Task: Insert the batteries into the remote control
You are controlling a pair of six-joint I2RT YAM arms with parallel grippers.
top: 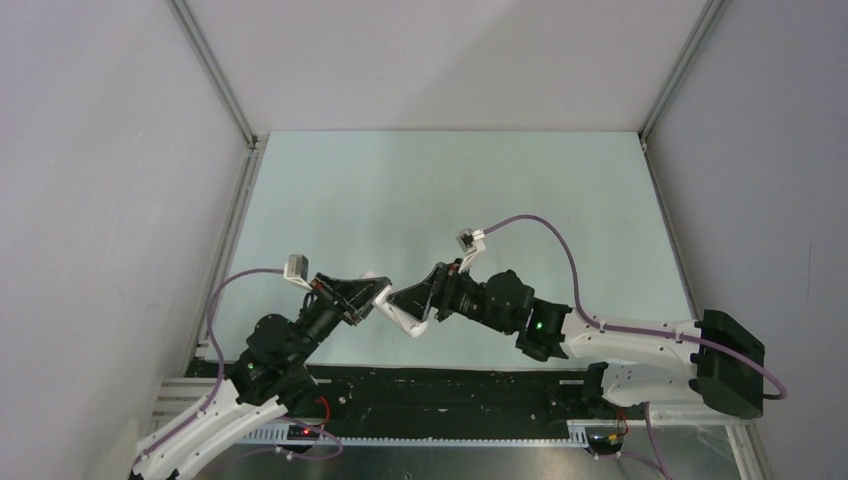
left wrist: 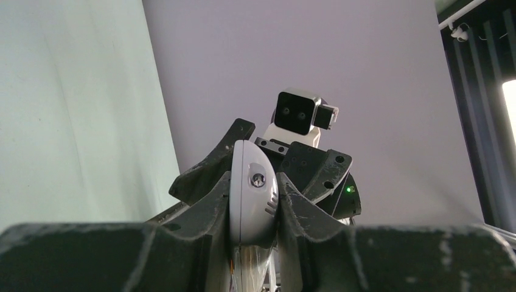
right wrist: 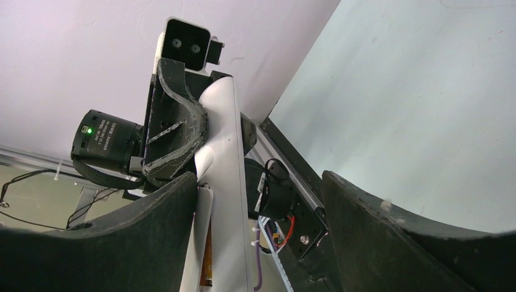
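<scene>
A white remote control [top: 405, 316] is held above the table, tilted, with my left gripper [top: 384, 287] shut on it. In the left wrist view its rounded white end [left wrist: 246, 213] sticks up between the fingers. The right wrist view shows its long side [right wrist: 228, 140], with a narrow white flap [right wrist: 202, 228] standing out and an orange-brown strip [right wrist: 207, 258] behind it. My right gripper is open, its fingers well apart. Its left finger [right wrist: 161, 222] is close to the flap; whether they touch I cannot tell. No loose batteries show.
The pale table [top: 460, 190] is bare behind both arms. A dark strip [top: 450, 400] runs along its front edge. Walls enclose the left, right and back. The two grippers are very close together around the remote.
</scene>
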